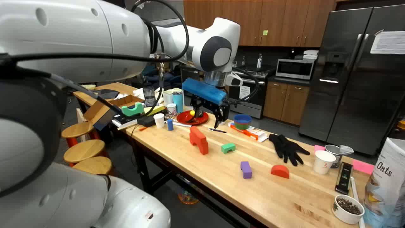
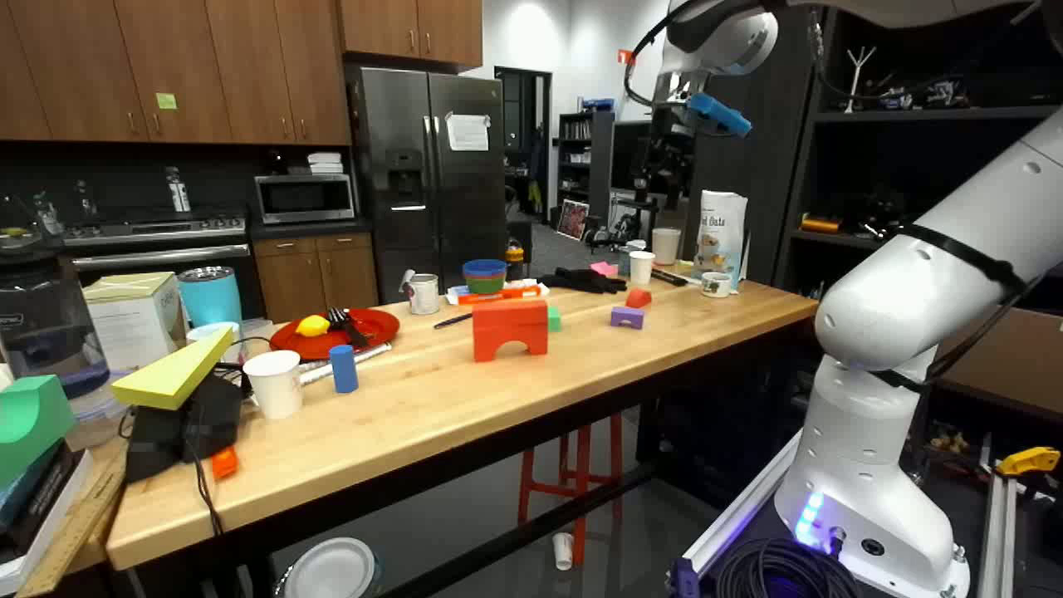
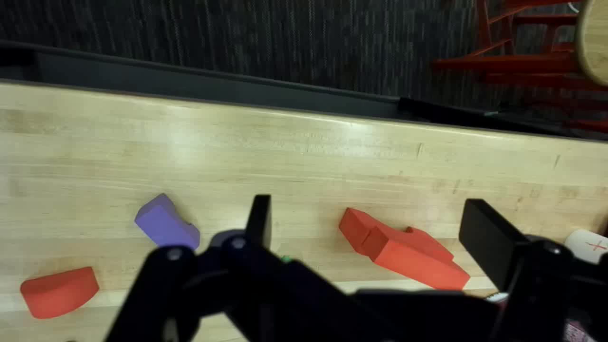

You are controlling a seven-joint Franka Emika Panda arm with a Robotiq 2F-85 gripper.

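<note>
Black-fingered and wide apart, my gripper is open with nothing held; it hangs above the wooden table [image 3: 273, 154]. Between its fingers in the wrist view, but lower down on the table, shows a red arch block [image 3: 410, 251]. The same red arch [image 2: 510, 329] stands upright in exterior view 2. A small green arch block [image 1: 228, 148] sits beside it, mostly hidden behind the gripper in the wrist view. Farther along lie a purple arch block [image 1: 246, 169] and a red half-round block [image 1: 280, 171]. A blue cylinder [image 2: 344, 368] stands near a white cup [image 2: 274, 383].
A red plate [image 1: 192, 118] holds a yellow lemon and a dark utensil. Stacked bowls [image 1: 242, 121], a black glove [image 1: 289, 149], a numbered cup [image 1: 323, 161] and an oats bag [image 1: 386, 182] line the far side and right end. The table's near front strip is clear.
</note>
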